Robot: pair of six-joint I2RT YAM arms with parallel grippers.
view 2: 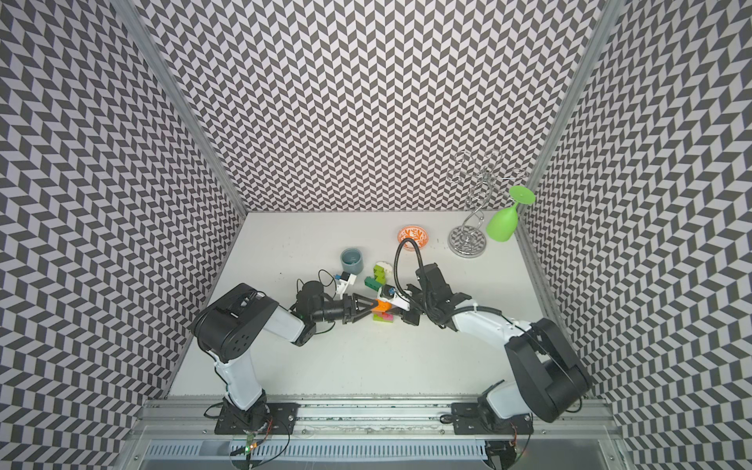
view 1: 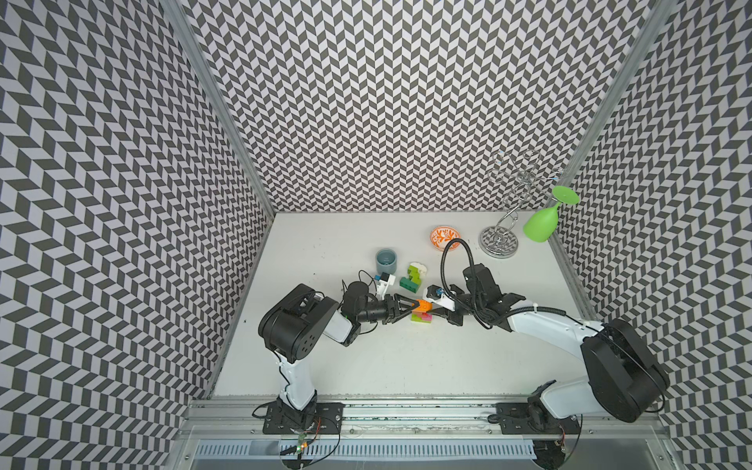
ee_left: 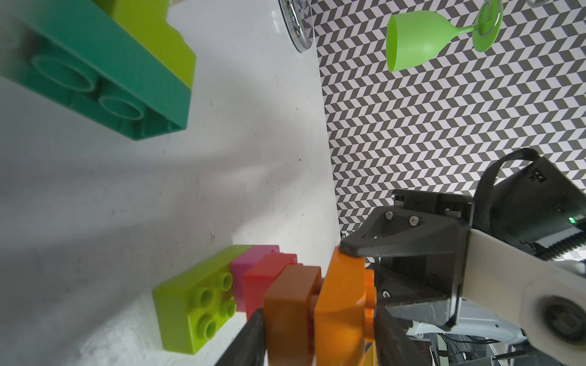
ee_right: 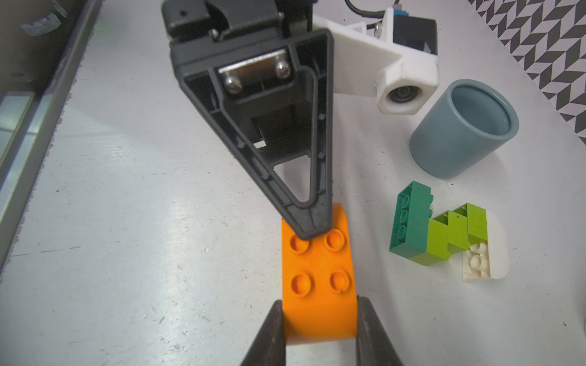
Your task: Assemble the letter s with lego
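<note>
Orange bricks (ee_right: 317, 268) are held between my two grippers at table centre. My right gripper is shut on them. My left gripper has its fingertips either side of the same bricks; whether it grips is unclear. Beneath, a lime brick (ee_left: 189, 305), a pink brick (ee_left: 244, 265) and a red brick (ee_left: 262, 280) lie together. Farther back sit joined bricks: dark green (ee_right: 409, 219), lime (ee_right: 457, 235) and white (ee_right: 494, 250).
A blue-grey cup (view 1: 386, 261) stands behind the bricks, with an orange patterned bowl (view 1: 445, 236) farther back. A chrome stand (view 1: 498, 243) and green goblet (view 1: 540, 225) are at the back right. The front table is clear.
</note>
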